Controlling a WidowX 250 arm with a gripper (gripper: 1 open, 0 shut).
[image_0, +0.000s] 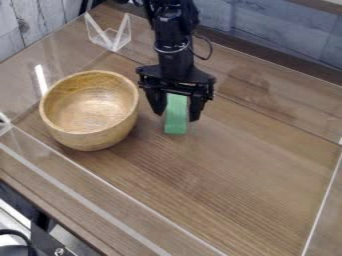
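Observation:
A green block lies on the wooden table in the middle of the view. My black gripper is down over it, a finger at either side of its upper part; whether the fingers touch it or grip it I cannot tell.
A large wooden bowl sits to the left of the block. The table is clear to the right and in front. Its edge runs along the lower left, with cables and white pieces at the left side.

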